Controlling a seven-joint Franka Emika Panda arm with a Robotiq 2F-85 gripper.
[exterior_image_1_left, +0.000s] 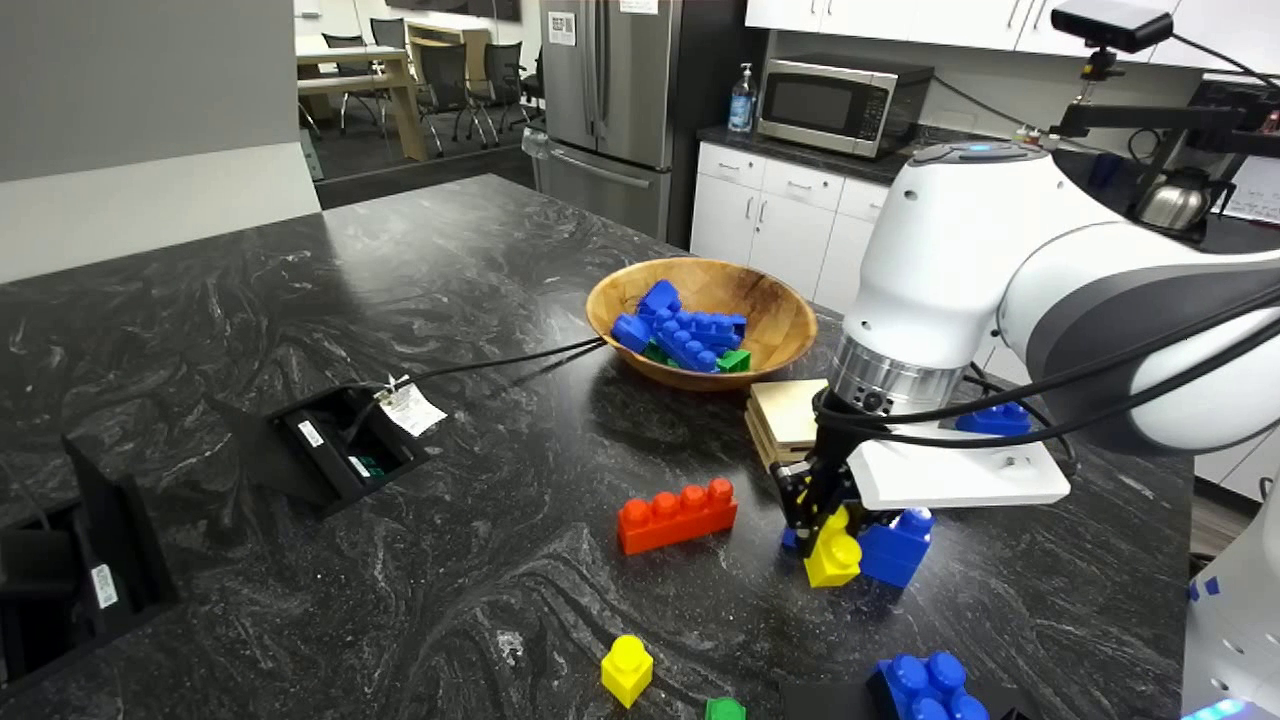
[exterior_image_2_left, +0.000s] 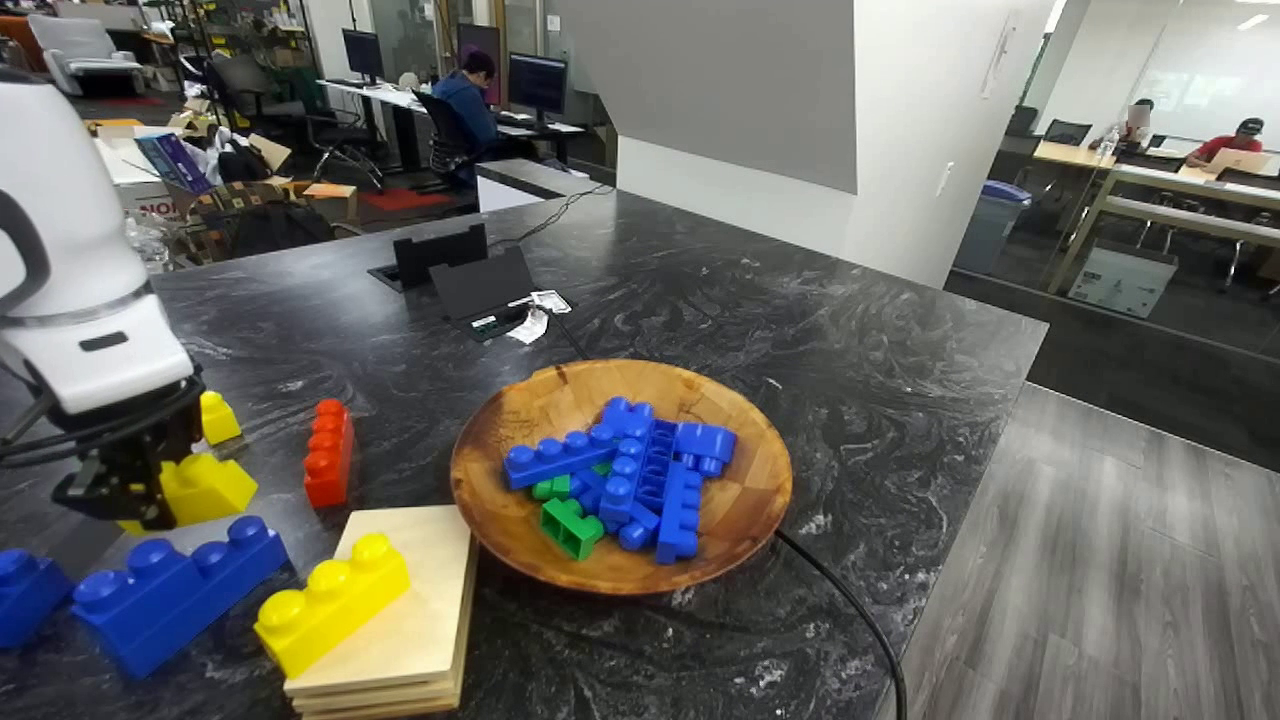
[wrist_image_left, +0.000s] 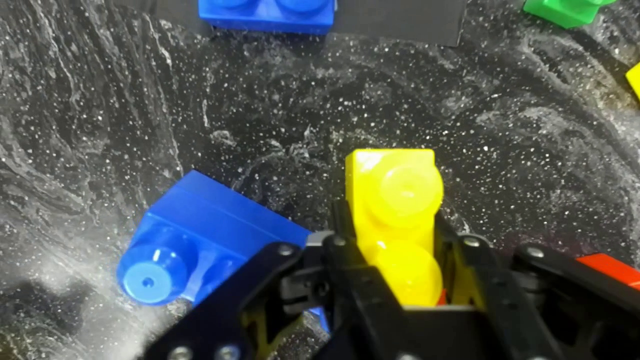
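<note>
Between the fingers of my gripper is a yellow block (wrist_image_left: 393, 180) with round studs, and the fingers are shut on it. In exterior view 1 the yellow block (exterior_image_1_left: 834, 552) hangs low over the table, in front of a long blue block (exterior_image_1_left: 895, 550). The wrist view shows that blue block (wrist_image_left: 222, 210) to the left of the fingers, partly hidden by them. From exterior view 2, the held yellow block (exterior_image_2_left: 206, 486) is beyond the blue block (exterior_image_2_left: 180, 588); whether they touch I cannot tell.
A wooden bowl (exterior_image_2_left: 480, 504) holds blue and green blocks. Beside it, a yellow block (exterior_image_2_left: 336, 600) lies on stacked wooden boards (exterior_image_2_left: 420, 600). A red block (exterior_image_1_left: 678, 516), a small yellow block (exterior_image_1_left: 626, 670) and a green one (exterior_image_1_left: 725, 709) lie apart.
</note>
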